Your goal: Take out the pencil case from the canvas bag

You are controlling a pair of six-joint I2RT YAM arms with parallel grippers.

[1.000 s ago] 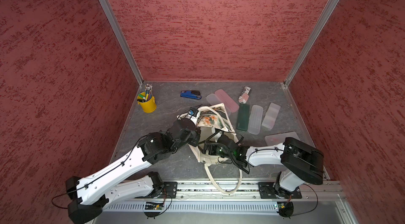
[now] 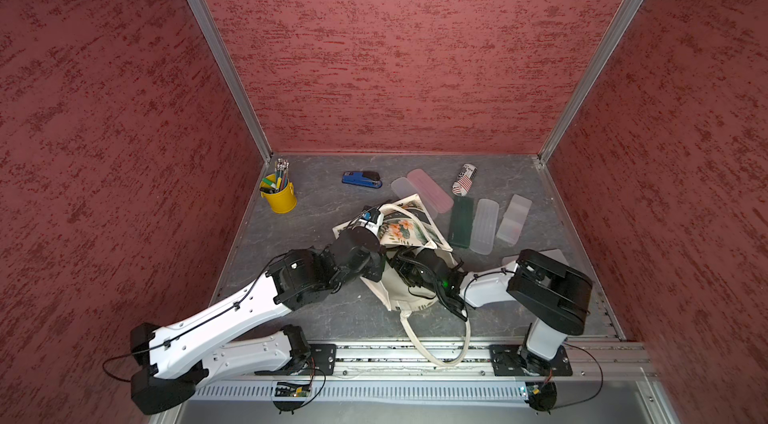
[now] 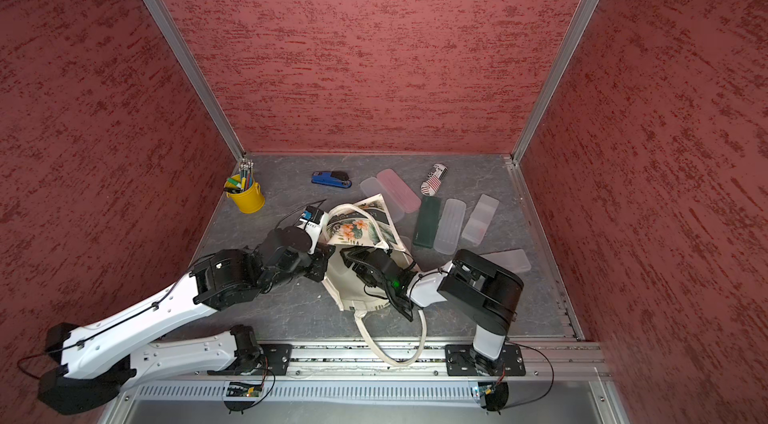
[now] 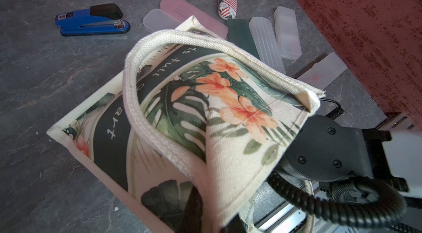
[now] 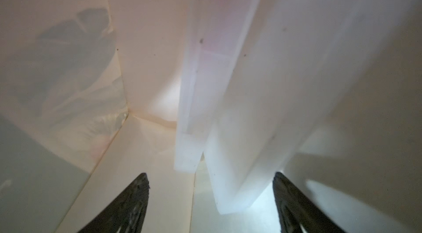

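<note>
The canvas bag (image 2: 404, 228) with its floral print lies open mid-front. My left gripper is shut on the bag's rim, below the handle in the left wrist view. My right gripper is down inside the bag, fingers part open, around the lower end of two translucent cases: a narrow pinkish pencil case (image 5: 202, 83) and a wider clear case (image 5: 246, 145) standing against the bag's inner walls. Whether the fingers touch them I cannot tell.
Several plastic cases (image 2: 484, 225) lie right of the bag. A blue stapler (image 2: 358, 178), a striped pouch (image 2: 464, 180) and a yellow pen bucket (image 2: 280, 198) stand or lie at the back.
The left gripper has moved slightly, still at the rim. The front strap has shifted right.
</note>
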